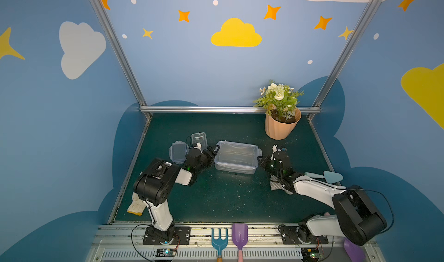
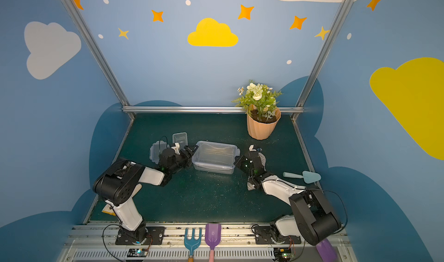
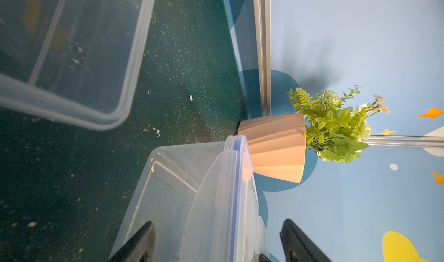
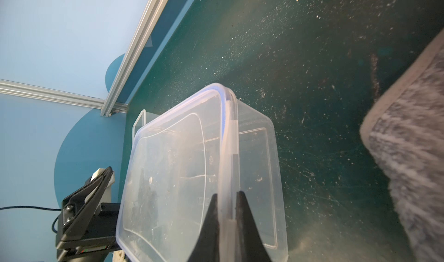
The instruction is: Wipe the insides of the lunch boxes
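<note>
A large clear lunch box (image 1: 235, 159) with its lid lying flat on top sits mid-table between my grippers. My right gripper is shut on the rim at the box's right end. My left gripper stands part open at the left end, its fingertips either side of the box's edge in the left wrist view, apparently not closed on it. Two smaller clear boxes (image 1: 178, 153) (image 1: 198, 139) lie at the back left. A grey cloth (image 4: 411, 137) lies beside my right gripper; a white-and-yellow cloth (image 1: 136, 206) lies at the front left.
A potted plant (image 1: 280, 125) stands at the back right. A pale blue scoop (image 1: 333, 177) lies by the right edge. A fork (image 1: 219, 239) and purple shovel (image 1: 239, 236) lie on the front rail. The front middle of the table is clear.
</note>
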